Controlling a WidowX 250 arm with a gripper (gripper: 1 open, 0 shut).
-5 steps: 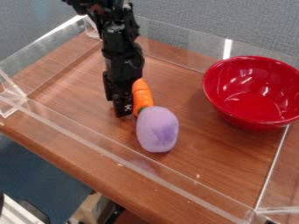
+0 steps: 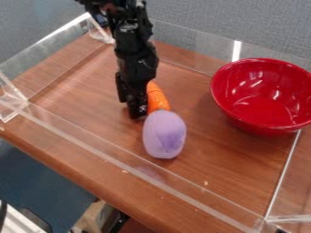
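Observation:
My black gripper (image 2: 136, 98) reaches down from the top of the camera view to the wooden surface, just left of an orange carrot (image 2: 157, 96). The carrot lies partly behind a purple eggplant-like object (image 2: 165, 135) in front of it. I cannot tell whether the fingers are open or shut, or whether anything is between them.
A red bowl (image 2: 260, 91) sits at the right. Clear plastic walls surround the wooden work surface (image 2: 85, 109), whose left part is bare. A blue floor shows beyond the lower left edge.
My gripper has shifted slightly, its upper part a little to the right. The carrot has shifted a little to the right, and the purple object appears nearly in the same place.

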